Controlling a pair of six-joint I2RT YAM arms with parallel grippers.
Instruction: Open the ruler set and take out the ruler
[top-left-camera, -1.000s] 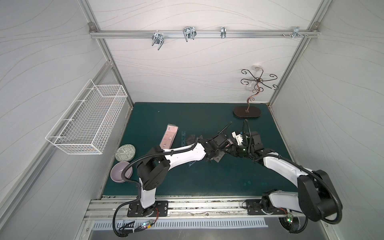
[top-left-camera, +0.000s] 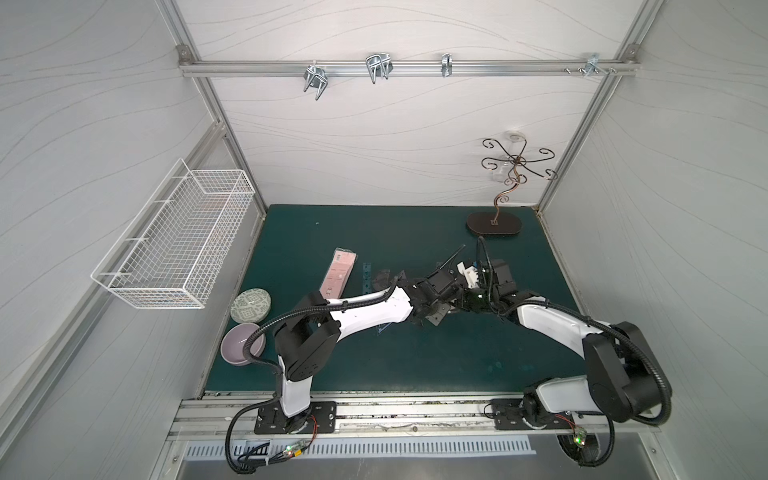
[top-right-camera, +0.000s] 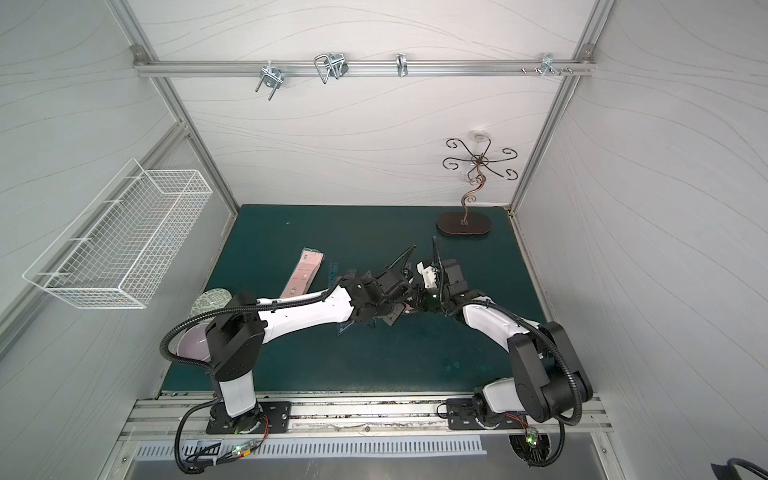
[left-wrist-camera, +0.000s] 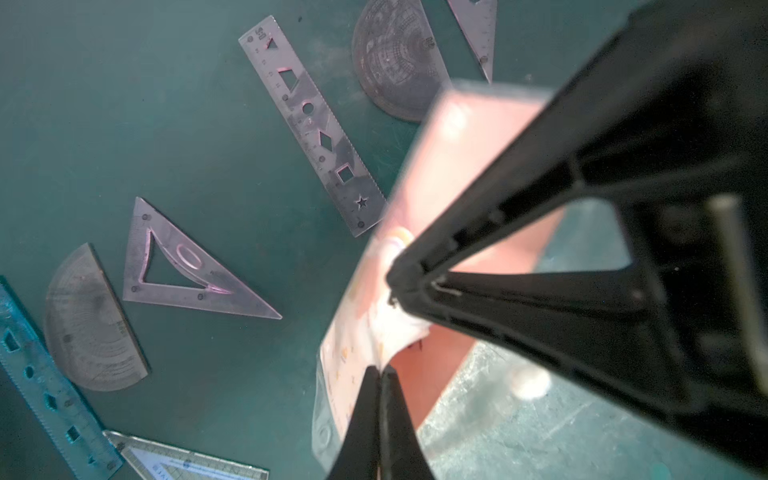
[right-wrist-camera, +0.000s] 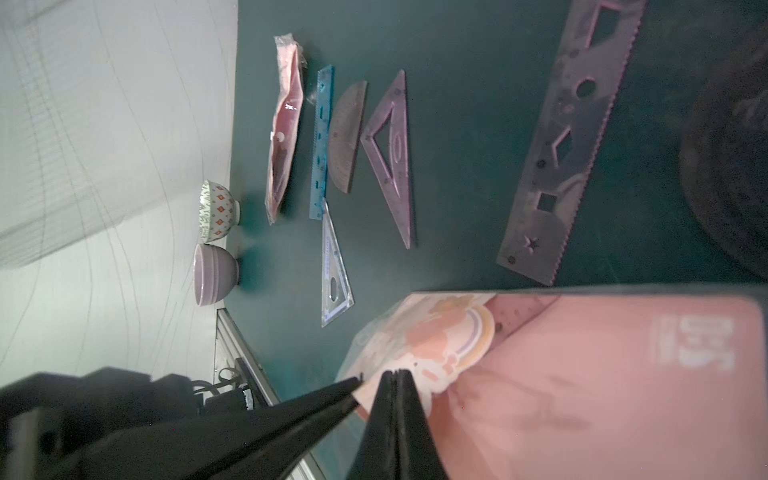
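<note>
A pink ruler set packet (right-wrist-camera: 608, 376) with a clear sleeve and a printed rainbow picture is held between my two grippers. In the left wrist view, my left gripper is shut at the edge of the packet (left-wrist-camera: 480, 152), pinching its thin wrinkled cover. My right gripper is shut on the same corner, close beside the left gripper's fingertips (right-wrist-camera: 352, 389). Under the lifted cover shows a darker pink strip (right-wrist-camera: 516, 313) with small holes. The overhead views hide most of the packet behind the arms.
Loose on the green table lie a purple ruler (left-wrist-camera: 316, 128), a purple triangle (left-wrist-camera: 188, 272), several protractors (left-wrist-camera: 96, 328) and a blue ruler (left-wrist-camera: 48, 392). A second pink packet (top-left-camera: 337, 273) rests to the left. A lilac bowl (top-left-camera: 236, 345) stands at the left edge.
The right arm moved slightly left toward the left gripper. The left arm looks still, and the loose pieces have not moved.
</note>
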